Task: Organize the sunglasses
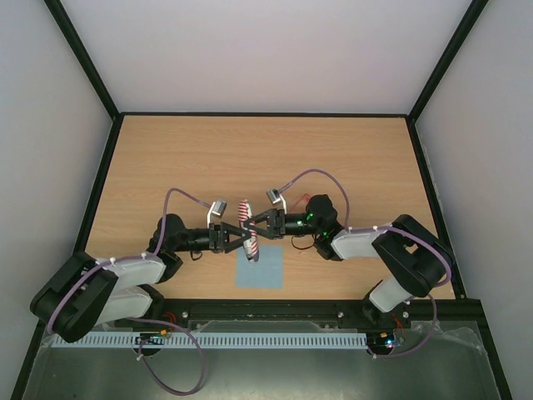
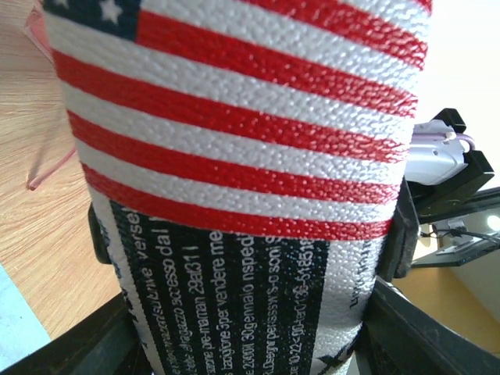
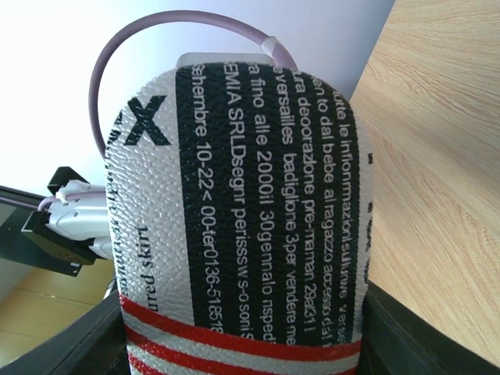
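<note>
A glasses case in an American flag pattern, with a black lettered band, stands between my two grippers above the table's front middle. It fills most of the left wrist view. My left gripper has its fingers on both sides of the case; how firmly they press cannot be seen. From the opposite side my right gripper reaches round the case, its fingers open. In the right wrist view the lettered end of the case hides the fingertips. A reddish-pink item, perhaps the sunglasses, lies partly hidden behind the right arm.
Beneath the case a light blue cloth lies flat near the table's front edge. The wooden table is bare across its back half. Both arms meet at the middle, with little room between the grippers.
</note>
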